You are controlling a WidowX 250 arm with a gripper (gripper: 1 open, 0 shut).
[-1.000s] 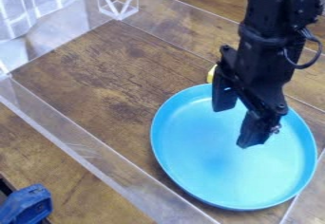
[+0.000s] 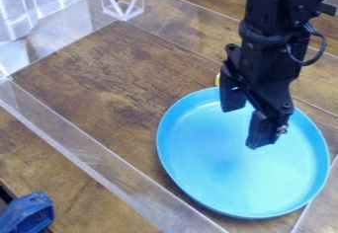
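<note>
My black gripper (image 2: 251, 118) hangs over the upper part of a round blue plate (image 2: 231, 178) on the wooden table, its fingers angled downward. Whether anything sits between the fingers cannot be made out, nor how far apart they are held. A small yellow object (image 2: 218, 79) lies just behind the plate, mostly hidden by the gripper.
Clear plastic walls (image 2: 93, 173) border the work area, with a white bracket (image 2: 122, 5) at the back left. The wooden surface (image 2: 106, 69) left of the plate is clear. A blue object (image 2: 24, 215) lies at the lower left.
The gripper has shifted very slightly upward and to the left; the plate and other objects look unmoved.
</note>
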